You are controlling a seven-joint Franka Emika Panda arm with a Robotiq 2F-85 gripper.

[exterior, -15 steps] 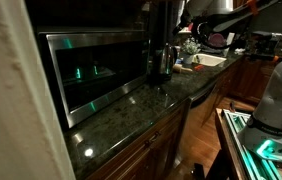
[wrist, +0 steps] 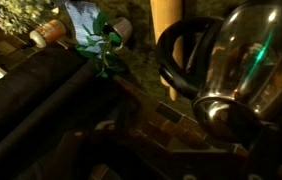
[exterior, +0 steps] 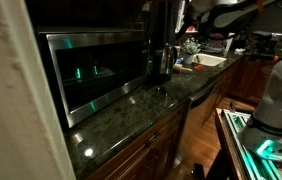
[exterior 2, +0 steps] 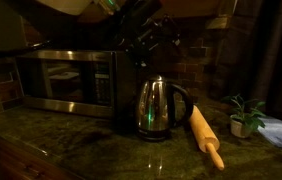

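A shiny steel kettle (exterior 2: pixel 154 108) with a black handle stands upright on the dark counter. It fills the right side of the wrist view, where its glossy body (wrist: pixel 246 65) and handle show close up. My gripper (exterior 2: pixel 149 45) is above the kettle in exterior view 2, apart from it. In the wrist view the gripper's dark fingers are hard to make out against the shadow; the fingers stand open, and nothing shows held between them. A wooden rolling pin (exterior 2: pixel 205 138) lies on the counter just right of the kettle.
A microwave (exterior 2: pixel 69 80) stands left of the kettle, against the tiled wall. Beyond the rolling pin are a small potted plant (exterior 2: pixel 243 118) and a pale cloth (exterior 2: pixel 280 132). Bare counter (exterior: pixel 121 122) runs in front of the microwave. A white sink (exterior: pixel 210 60) is at the far end.
The white arm segment at the top right of exterior view 1 has moved downward. The kettle and the other counter items look unmoved.
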